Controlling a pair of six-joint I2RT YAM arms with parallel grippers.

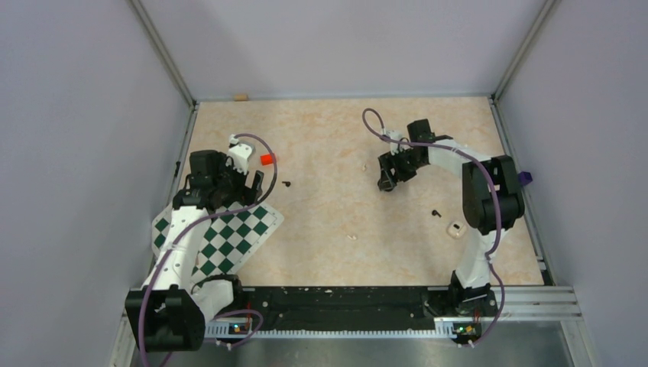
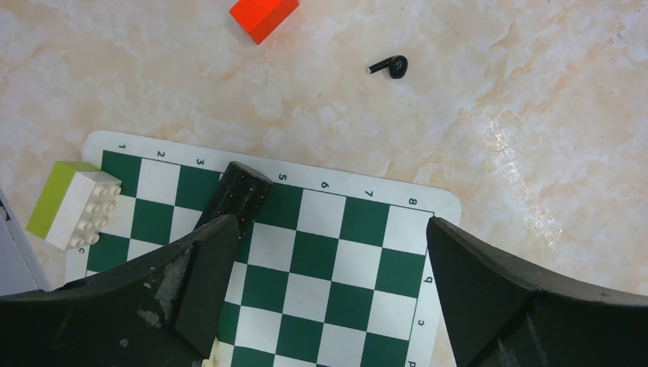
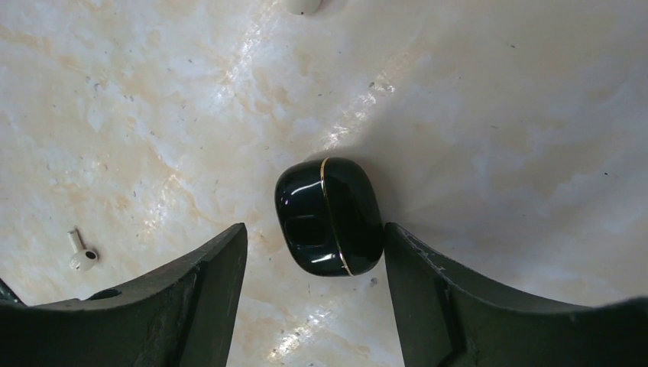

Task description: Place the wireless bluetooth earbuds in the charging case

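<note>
My right gripper is part open around a glossy black charging case with a gold seam; the right finger is at its side, the left one a little apart. A white earbud lies left of it in the right wrist view. A black earbud lies nearer the front right, beside a white case; another white earbud lies front centre. My left gripper stands open over the left side, with a black earbud beyond it on the table.
A green chequered board lies under the left gripper, holding a black cylinder and a brick block. A red block lies behind it. A purple object is at the right edge. The table's back middle is clear.
</note>
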